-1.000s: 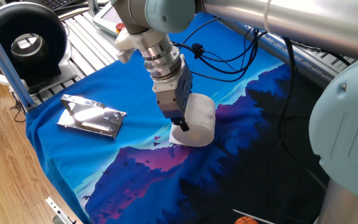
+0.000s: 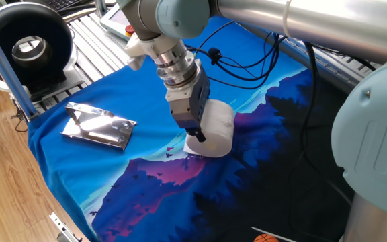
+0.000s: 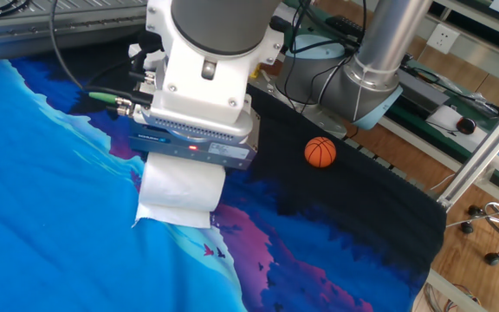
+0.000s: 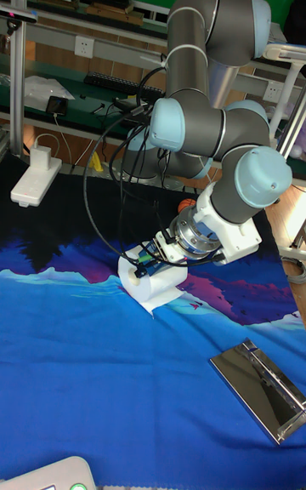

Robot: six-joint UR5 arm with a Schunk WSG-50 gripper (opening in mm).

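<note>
A white paper roll lies on its side on the printed cloth, with a loose sheet end showing in exterior view 2 below the roll. My gripper is down at the roll, and one dark fingertip shows against its near end face in exterior view 1. From the opposite side, the gripper body covers the roll's upper part. The other finger is hidden, so whether the fingers are closed on the roll does not show. A shiny metal holder rests apart from the roll, also visible in exterior view 3 as a holder.
A small orange basketball sits on the cloth's dark part. Black cables loop behind the gripper. A white power strip lies at the table's far side. Blue cloth around the roll is largely clear.
The gripper and the paper roll have shifted very slightly to the right in exterior view 1. The metal holder has stayed in place.
</note>
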